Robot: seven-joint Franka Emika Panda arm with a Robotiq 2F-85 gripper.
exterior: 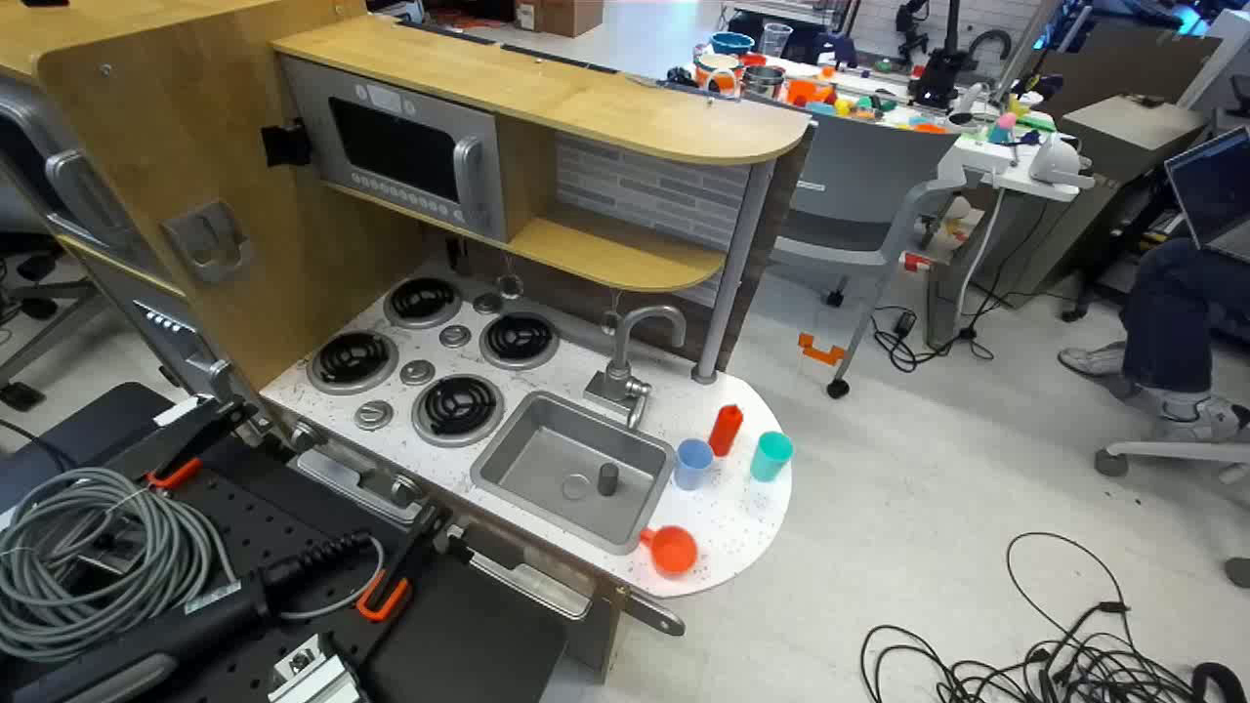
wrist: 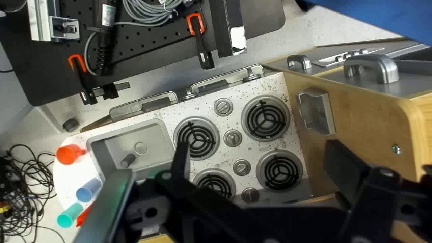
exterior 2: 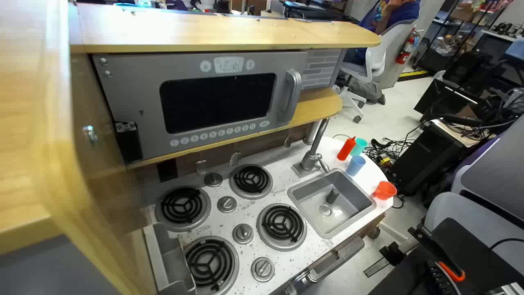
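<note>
My gripper shows only in the wrist view, high over the toy stove, its two black fingers [wrist: 181,160] wide apart and nothing between them. On the rounded counter end stand a red-orange cup [exterior: 674,551] with a handle, a blue cup [exterior: 692,464], a teal cup [exterior: 770,456] and a red bottle [exterior: 727,430]. The grey sink [exterior: 498,475] beside them holds a small dark grey cylinder [exterior: 608,478]. In the wrist view the red bottle [wrist: 83,216] is partly hidden behind a gripper part.
Burners [exterior 2: 283,226] and knobs cover the rest of the counter, with nothing on them. Above hangs a shelf with a closed microwave [exterior 2: 218,103]. A tall wooden side panel [exterior: 223,176] borders the stove. The faucet [exterior: 624,351] rises behind the sink.
</note>
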